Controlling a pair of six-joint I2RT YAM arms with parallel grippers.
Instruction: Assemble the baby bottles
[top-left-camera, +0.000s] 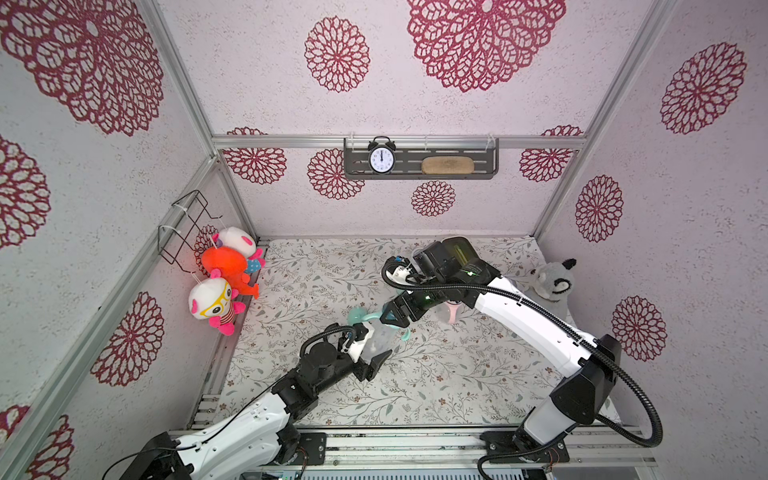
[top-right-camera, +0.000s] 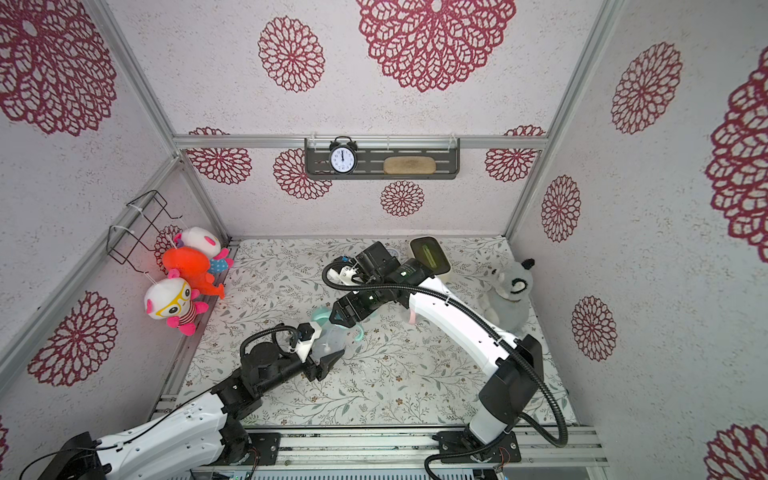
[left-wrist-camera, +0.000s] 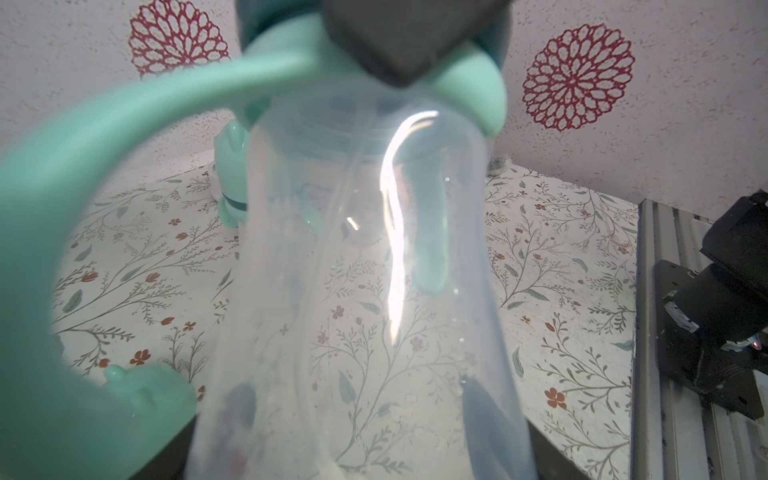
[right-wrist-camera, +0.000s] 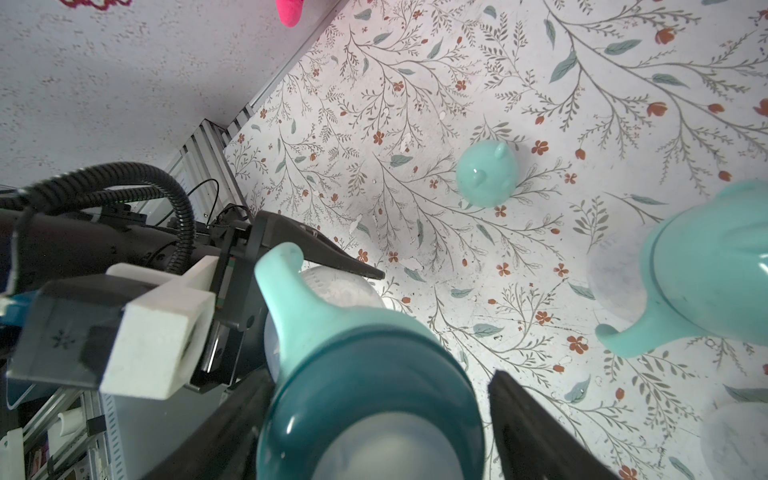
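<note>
My left gripper (top-left-camera: 373, 361) is shut on a clear bottle body (left-wrist-camera: 360, 264), held upright above the table. At the bottle's mouth sits a mint two-handled ring (left-wrist-camera: 72, 160) with a dark teal collar (right-wrist-camera: 372, 392) above it. My right gripper is part open around that collar, one blurred finger (right-wrist-camera: 528, 424) on each side. A narrow gap shows beside one finger; contact on the other side is unclear. A mint animal-shaped cap (right-wrist-camera: 488, 173) lies on the table beyond the bottle. The collar's seating on the bottle is partly hidden by a dark right fingertip (left-wrist-camera: 400, 36).
Another mint-topped bottle (right-wrist-camera: 712, 264) stands close to the right gripper. A pink-handled bottle (top-left-camera: 453, 313) is behind the right arm. At the back lies a dark green tray (top-right-camera: 429, 254); a plush toy (top-right-camera: 505, 292) sits right. The table's front is clear.
</note>
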